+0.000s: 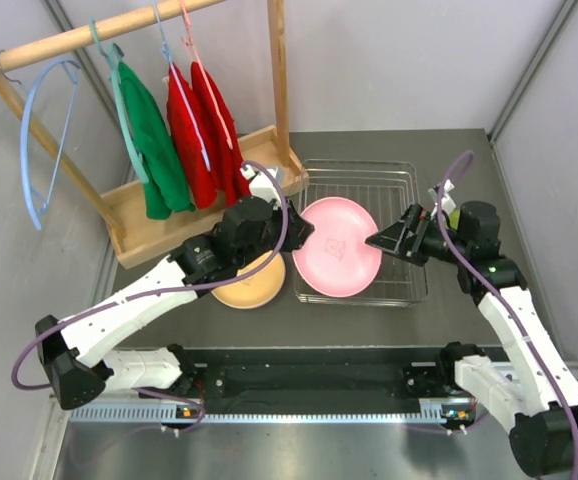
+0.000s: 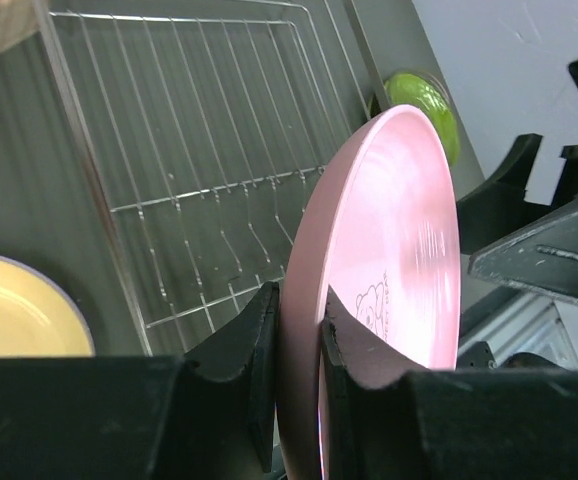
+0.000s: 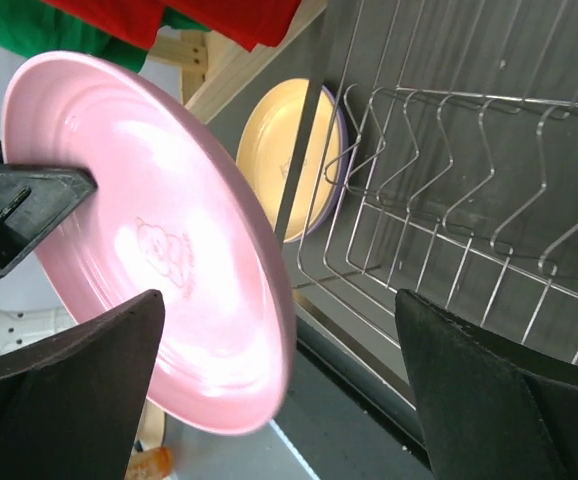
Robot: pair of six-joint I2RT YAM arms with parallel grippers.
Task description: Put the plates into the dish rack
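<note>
A pink plate (image 1: pixel 337 247) hangs tilted above the wire dish rack (image 1: pixel 394 290), held at its left rim by my left gripper (image 1: pixel 299 230). The left wrist view shows that rim of the pink plate (image 2: pixel 394 240) pinched between both fingers. On the plate's other side, my right gripper (image 1: pixel 374 241) stands open close to the far rim. In the right wrist view, the pink plate (image 3: pixel 159 245) reaches the left finger (image 3: pixel 134 350), and whether they touch I cannot tell. A yellow plate (image 1: pixel 252 285) lies left of the rack. No plate shows in the rack.
Green dishes (image 2: pixel 424 105) lie right of the rack, mostly hidden by my right arm in the top view. A wooden clothes stand (image 1: pixel 129 215) with red and green garments occupies the back left.
</note>
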